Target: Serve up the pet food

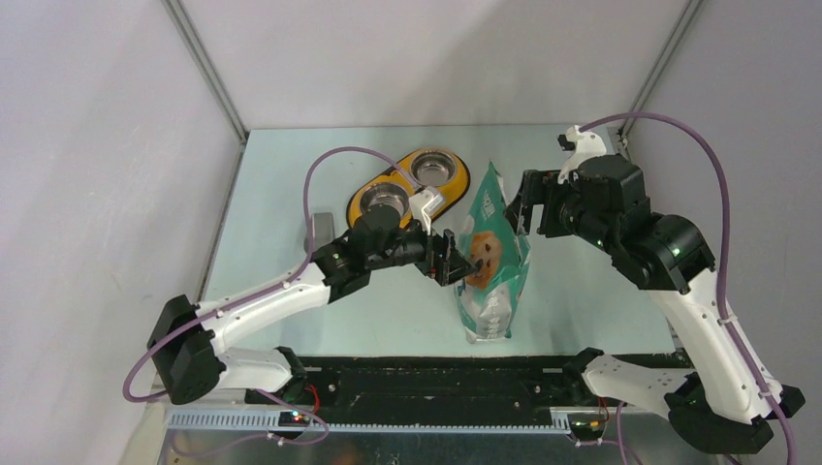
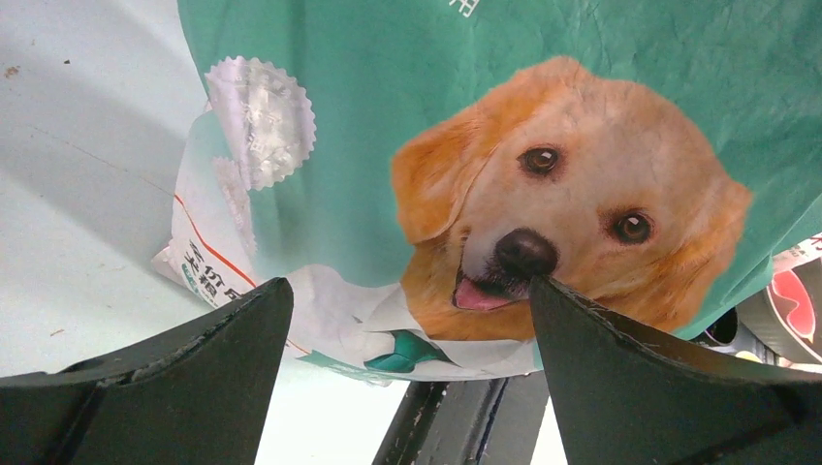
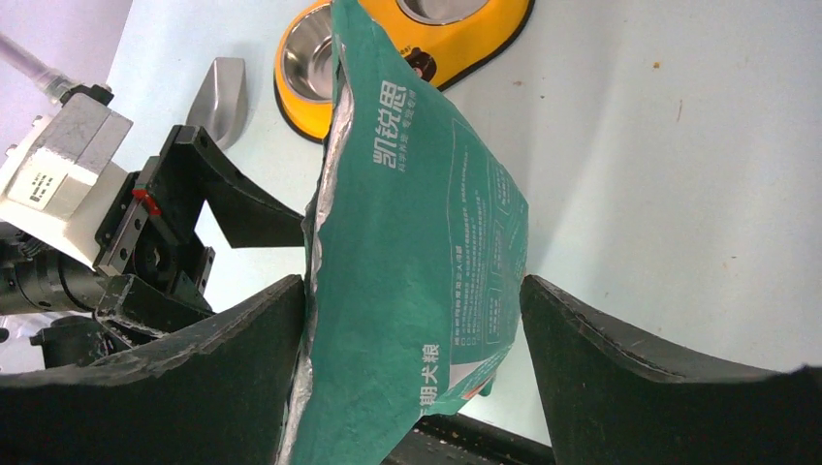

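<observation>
A green pet food bag (image 1: 492,291) with a dog picture stands upright right of centre. My left gripper (image 1: 448,260) is open at the bag's left side, facing the picture, which fills the left wrist view. My right gripper (image 1: 523,201) hangs at the bag's upper right; in the right wrist view its parted fingers are either side of the bag's top (image 3: 407,271), and I cannot tell whether they touch it. The yellow double bowl stand (image 1: 407,170) with steel bowls lies behind my left arm.
A grey scoop (image 1: 322,226) lies left of the bowls, partly behind the left arm. The table (image 1: 271,184) is clear at the far left and to the right of the bag.
</observation>
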